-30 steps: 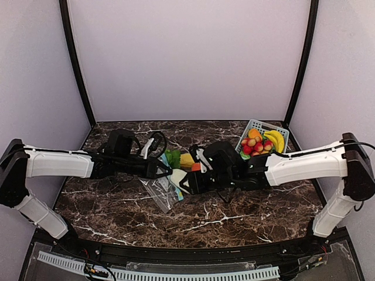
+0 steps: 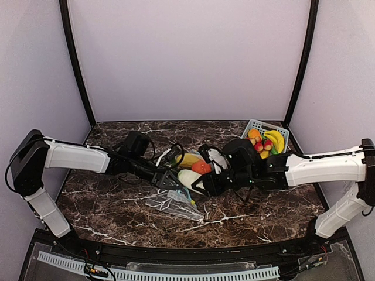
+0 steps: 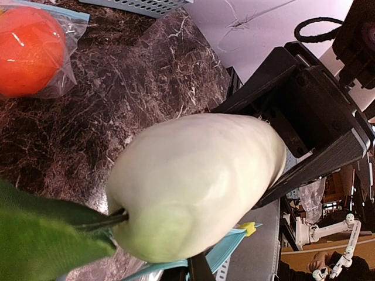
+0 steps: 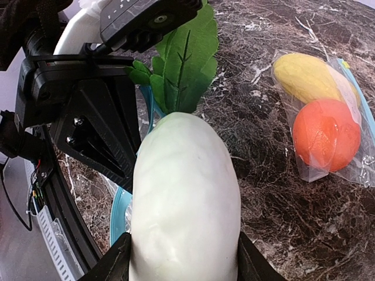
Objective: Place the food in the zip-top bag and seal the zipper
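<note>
My right gripper [image 2: 205, 184] is shut on a white radish [image 4: 184, 193] with green leaves [image 4: 187, 64], held over an open zip top bag [image 2: 173, 205] with a blue zipper strip [image 3: 225, 252]. My left gripper [image 2: 176, 178] is shut at the bag's rim, beneath the radish in the left wrist view; its fingertips are mostly hidden there. A second bag, holding a yellow oblong food [image 4: 310, 79] and a red round one [image 4: 325, 134], lies on the table behind them.
A grey basket [image 2: 252, 124] of fruit, with bananas, an orange and several red fruits, stands at the back right. The marble table [image 2: 246, 228] is clear along the front and at the back left.
Both grippers have shifted right over the last second, the radish moving along. The empty bag has been drawn right, its lower end now further toward the table's middle.
</note>
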